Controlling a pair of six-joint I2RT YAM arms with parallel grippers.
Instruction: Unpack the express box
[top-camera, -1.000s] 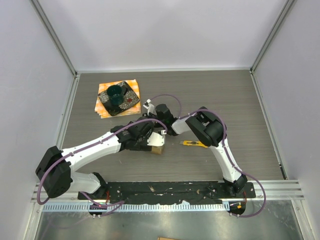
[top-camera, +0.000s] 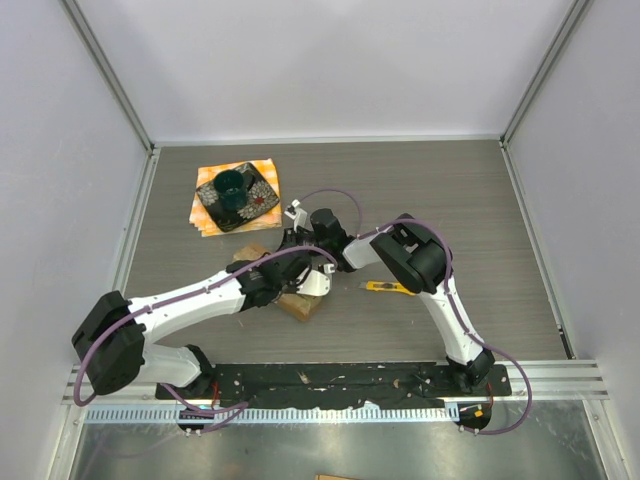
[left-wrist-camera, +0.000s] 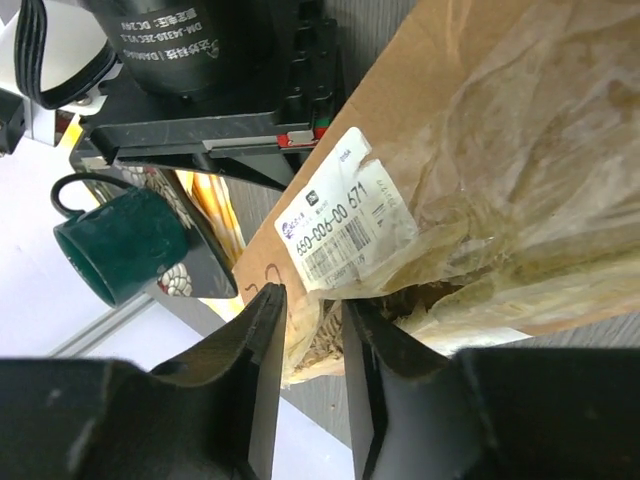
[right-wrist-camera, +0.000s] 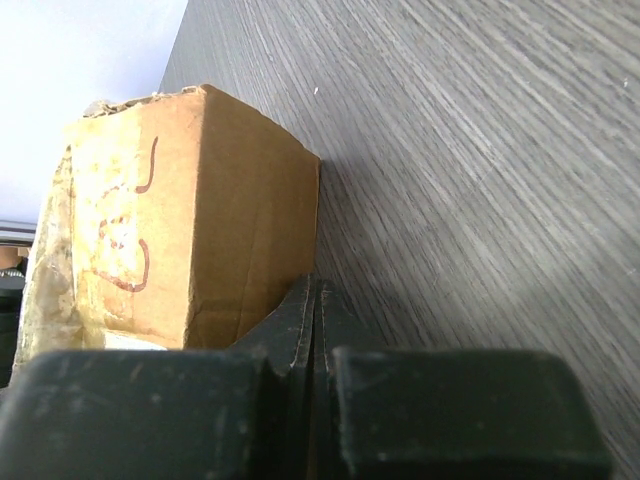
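Observation:
A brown cardboard box (top-camera: 298, 306) lies on the table, mostly hidden from above by my left arm. In the left wrist view, its taped top (left-wrist-camera: 500, 190) bears a white label (left-wrist-camera: 350, 225). A gap under the loose tape shows dark, crinkled stuff inside. At that gap, my left gripper has its fingers parted, and nothing clearly shows held between them. My right gripper is shut low beside the box's side wall (right-wrist-camera: 250, 220); I cannot see anything between its fingers.
Upper left of the box are a green mug (top-camera: 231, 187), a dark patterned tray (top-camera: 260, 197) and a yellow checked cloth (top-camera: 208, 226). A yellow cutter (top-camera: 388, 287) lies to the right. The table's right side is otherwise clear.
More of the box shows below my left arm than a second ago, and it appears turned. My left gripper has shifted slightly. The right arm has stayed in place.

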